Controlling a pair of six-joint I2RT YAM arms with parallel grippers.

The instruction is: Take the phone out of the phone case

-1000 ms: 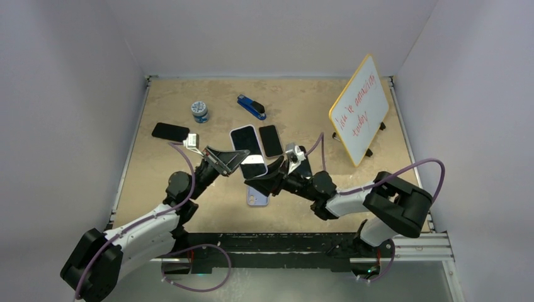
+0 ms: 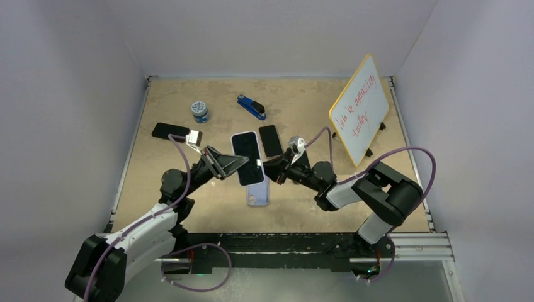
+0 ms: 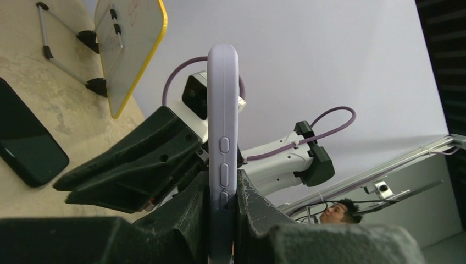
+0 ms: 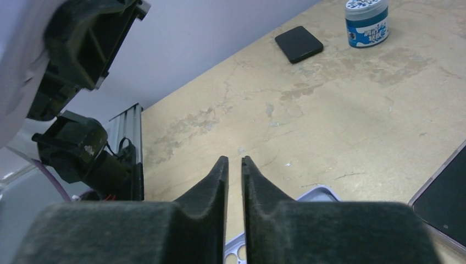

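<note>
A phone in a pale lilac case (image 2: 245, 145) is held tilted up by my left gripper (image 2: 242, 160), which is shut on its edge. In the left wrist view the case's side with its buttons (image 3: 222, 137) stands upright between the fingers. My right gripper (image 2: 269, 167) is just right of the phone's lower part, its fingertips close together with a narrow gap and nothing seen between them in the right wrist view. An empty-looking lilac case (image 2: 257, 196) lies on the table below.
Other dark phones (image 2: 170, 131) (image 2: 271, 141) lie around. A jar (image 2: 199, 112), a blue stapler (image 2: 250, 106) and a whiteboard (image 2: 357, 107) on a stand are behind or to the right. The front left of the table is fairly clear.
My right gripper has moved down, back and right from the phone's lower end. The held phone looks slightly shifted, with more of its lower screen visible.
</note>
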